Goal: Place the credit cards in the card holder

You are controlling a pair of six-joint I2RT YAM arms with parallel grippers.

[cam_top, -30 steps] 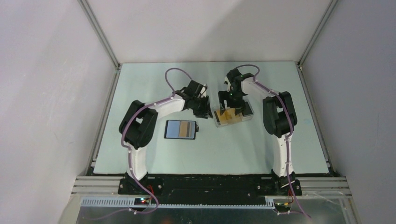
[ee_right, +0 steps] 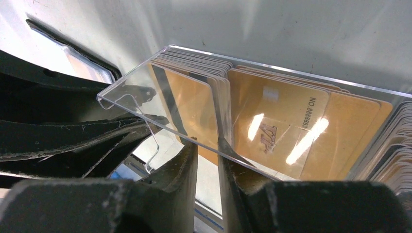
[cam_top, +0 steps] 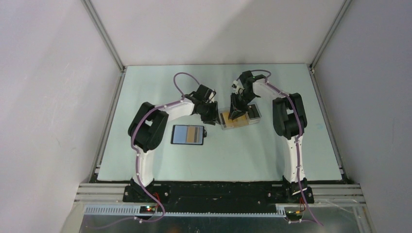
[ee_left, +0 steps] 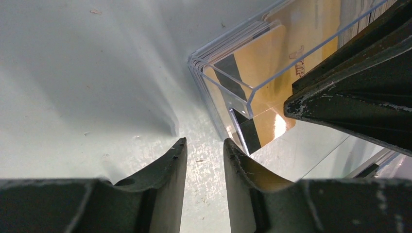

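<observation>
Gold cards [ee_right: 277, 121] stand in a clear open-topped box [cam_top: 250, 124] right of the table's middle; a second stack leans at the box's left end. The flat, dark-edged card holder [cam_top: 187, 135], with blue and tan areas, lies to the left and nearer the front. My right gripper [cam_top: 236, 111] is over the box, its fingers [ee_right: 187, 167] part open at the clear wall, with no card seen gripped between them. Just beyond the box's left end, my left gripper [cam_top: 211, 118] stands part open, bare table showing between its fingers.
Both grippers are close together, each showing in the other's wrist view. More cards [ee_right: 398, 150] fill the box's right end. The front of the table [cam_top: 233, 162] is clear.
The box has shifted slightly to the left. My right gripper's fingers have drawn closer together over it. The left gripper has shifted only slightly, and the card holder has not moved.
</observation>
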